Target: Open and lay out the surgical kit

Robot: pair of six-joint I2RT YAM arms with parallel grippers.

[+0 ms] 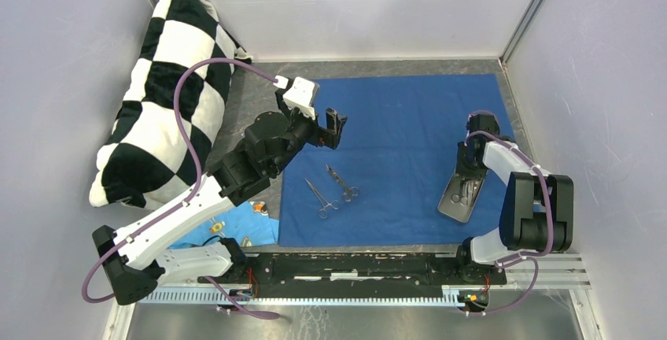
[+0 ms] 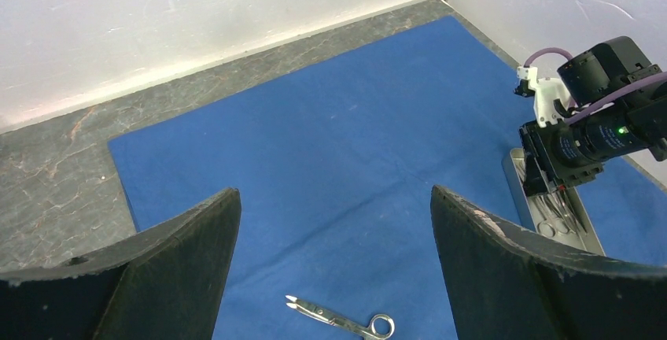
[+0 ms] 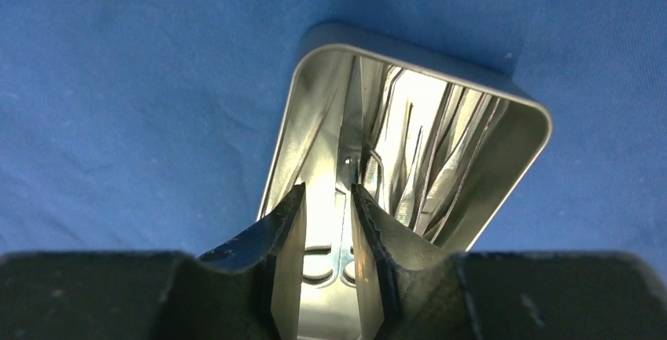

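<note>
At the right of the blue cloth, the metal tray (image 1: 454, 212) (image 3: 425, 63) holds several steel instruments. My right gripper (image 1: 464, 170) hangs over it with fingers slightly apart. In the right wrist view, a pair of scissors (image 3: 351, 135) lies beneath and between the fingertips; no grip on it shows. Thin tweezers-like tools (image 3: 409, 186) lie along the tray's right side. Two ringed instruments rest on the cloth: a clamp-like one (image 1: 316, 194) and another with short blades (image 1: 338, 179) (image 2: 330, 316). Above the cloth's left part, my left gripper (image 1: 335, 129) stands wide open and empty.
The blue cloth (image 1: 401, 131) is bare across its middle and back. A checkered cushion (image 1: 173, 80) leans at the left wall, and a light blue sheet with small items (image 1: 236, 226) lies at the front left. White walls enclose the table.
</note>
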